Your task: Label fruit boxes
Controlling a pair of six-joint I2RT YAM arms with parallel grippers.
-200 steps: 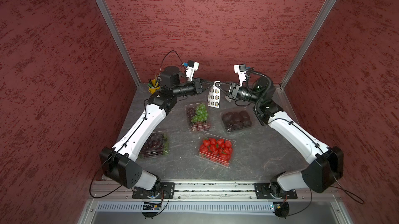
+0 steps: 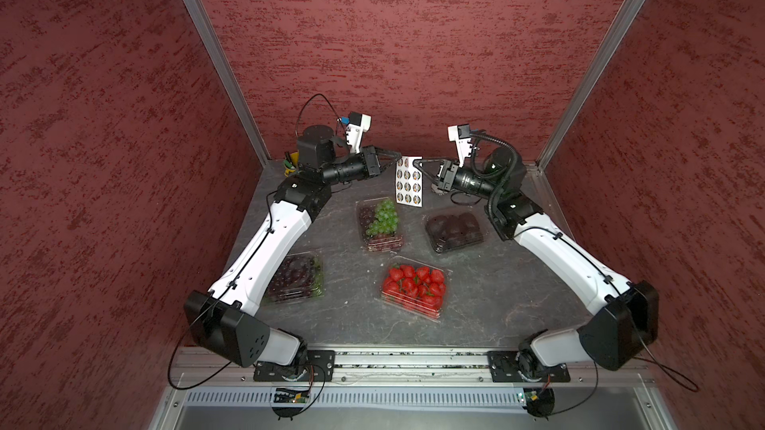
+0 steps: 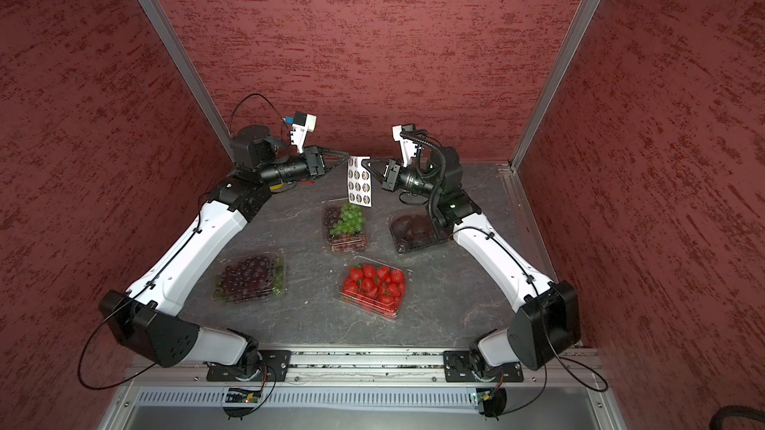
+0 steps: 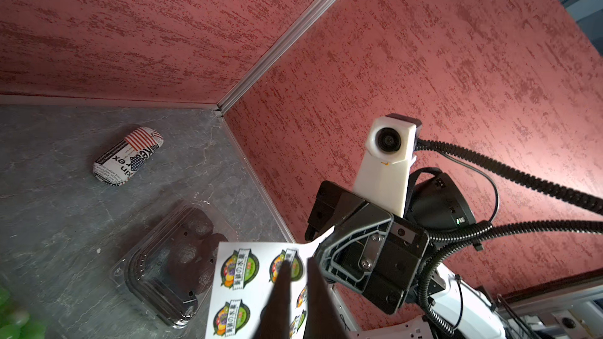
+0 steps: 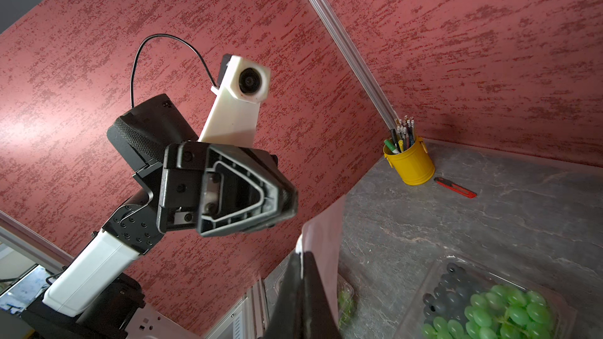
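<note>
A white sheet of round fruit labels [image 2: 408, 183] hangs upright between the two arms. My right gripper [image 2: 416, 162] is shut on its upper right corner. My left gripper [image 2: 400, 156] stands at the sheet's upper left edge. In the left wrist view its blurred fingers [image 4: 282, 301] are a little apart, with the printed sheet behind them; no loose label shows between them. Below are clear fruit boxes: one of green and dark grapes [image 2: 382, 246], one of large dark fruit [image 2: 459, 247], one of red fruit [image 2: 410, 309], and one of dark grapes [image 3: 247, 300].
A yellow pencil bucket [image 5: 411, 163] and a red cutter [image 5: 455, 187] are at the back left. A wrapped package [image 4: 128, 155] lies near the back wall. Bare grey table [image 2: 486, 294] shows right of the red fruit.
My left gripper has moved left. The label sheet, bent along its left side before, now hangs flatter with more of its labels showing. The right arm and the boxes have not moved.
</note>
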